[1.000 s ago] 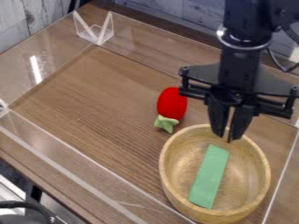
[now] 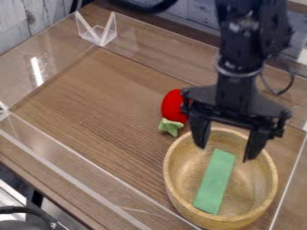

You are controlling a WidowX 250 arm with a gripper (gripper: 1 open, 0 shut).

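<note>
My gripper point(image 2: 220, 126) hangs over the back part of a tan oval bowl point(image 2: 184, 182), its dark fingers pointing down and spread open. A green rectangular block point(image 2: 214, 181) lies in the bowl below and in front of the fingers. A red rounded object point(image 2: 174, 105) with a small green piece point(image 2: 171, 127) sits behind the bowl to the left, partly behind the gripper.
The wooden table point(image 2: 78, 99) is clear across the middle and left. A clear plastic object point(image 2: 96, 27) stands at the back left edge. Dark space and cables are at the lower left corner.
The gripper looks slightly lower and shifted, its fingers now more visible over the bowl's back. The block, bowl and red object are unchanged.
</note>
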